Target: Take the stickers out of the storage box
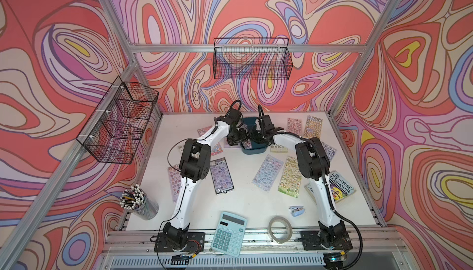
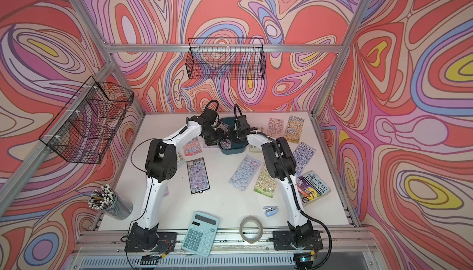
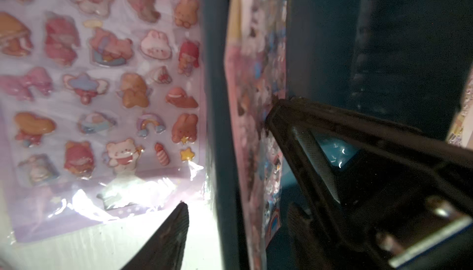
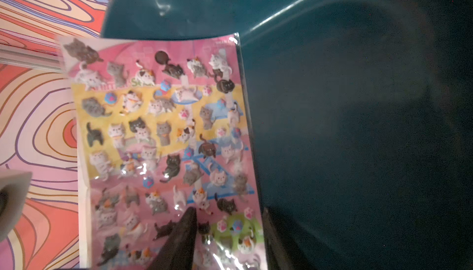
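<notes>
The teal storage box [image 1: 255,150] stands at the back middle, with both grippers over it. In the right wrist view a pink and yellow cat sticker sheet [image 4: 162,122] stands up inside the box, by my right gripper; whether the fingers hold it cannot be told. My left gripper has fingers apart astride the box's left wall and that sheet, seen edge-on [image 3: 251,73]. The other gripper's black body covers part of the box there. A lilac bear sticker sheet [image 3: 98,87] lies outside, left of the box.
Several sticker sheets [image 1: 267,171] lie around the box. A book [image 1: 340,186], stapler [image 1: 296,213], tape roll [image 1: 271,235], calculator [image 1: 229,233] and pen cup [image 1: 146,210] are along the sides and front. The front middle of the table is fairly clear.
</notes>
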